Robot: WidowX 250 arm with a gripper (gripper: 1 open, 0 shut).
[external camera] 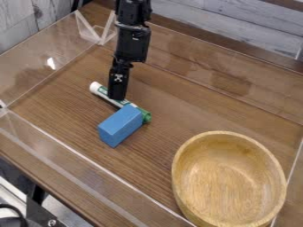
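My gripper [117, 87] is a dark arm reaching down from the top centre, its tip low over a white marker with a green cap [104, 92]. Whether the fingers hold anything is too small to tell. A blue block [120, 125] lies just below the marker, toward the front.
An empty tan oval bowl [228, 178] sits at the front right. The wooden table [201, 89] is clear at the back right. Transparent walls or edges border the left side.
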